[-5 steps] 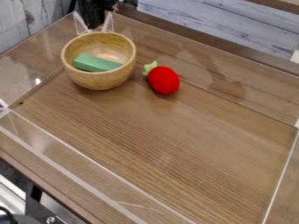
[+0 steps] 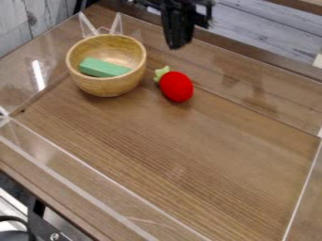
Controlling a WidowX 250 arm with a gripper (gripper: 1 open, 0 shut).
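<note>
My gripper [image 2: 176, 32] hangs at the top middle of the camera view, dark and blurred, above the back of the table; its fingertips are too unclear to show their state. A wooden bowl [image 2: 126, 87] at the upper left holds a green block [image 2: 104, 68]. A red tomato-like object [image 2: 176, 87] with a small green top lies to the right of the bowl, below the gripper.
The wooden table [image 2: 189, 169] is clear across the front and right. A pale wall edge borders the far left, and a dark cable lies at the bottom left corner.
The gripper has moved right from above the back of the bowl toward the area above the red object. The bowl, block and red object have not moved.
</note>
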